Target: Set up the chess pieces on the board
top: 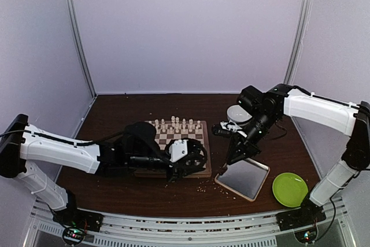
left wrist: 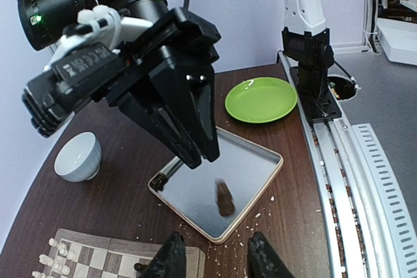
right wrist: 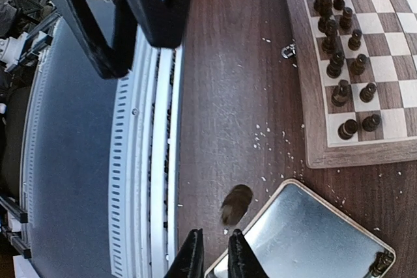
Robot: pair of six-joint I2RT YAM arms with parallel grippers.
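A blurred dark chess piece (left wrist: 225, 196) (right wrist: 236, 205) appears in the air over the metal tray (left wrist: 195, 187), just beyond the tips of my right gripper, which is slightly open; no clear contact with the piece shows. My left gripper is open and empty, over the near part of the board in the top view. The chessboard (right wrist: 391, 43) carries dark pieces (right wrist: 340, 92) along one side and white pieces (top: 176, 124) along the other. Another dark piece (right wrist: 381, 262) lies in the tray's corner.
A green plate (top: 289, 190) is at the right, a white bowl (left wrist: 78, 157) behind the tray. Small bits are scattered on the wood between board and tray. The two arms' grippers are close together over the table's middle.
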